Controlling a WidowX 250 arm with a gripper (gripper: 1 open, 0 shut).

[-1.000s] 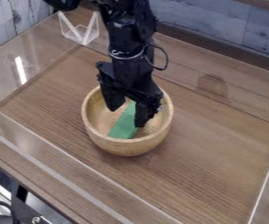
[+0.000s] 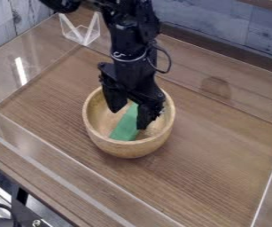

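Observation:
A tan bowl sits on the wooden table, with a green object lying inside it. My black gripper hangs over the bowl from above, its fingers spread open and reaching down around the upper part of the bowl. Its body hides the back of the bowl and part of the green object. Whether the fingertips touch the green object or the bowl I cannot tell.
The wooden table is clear to the right and left of the bowl. A grey wall runs along the back. Clear plastic pieces stand at the left edge and back left. A dark cable lies at the lower left.
My gripper has shifted very slightly over the bowl. The bowl and green object look about the same.

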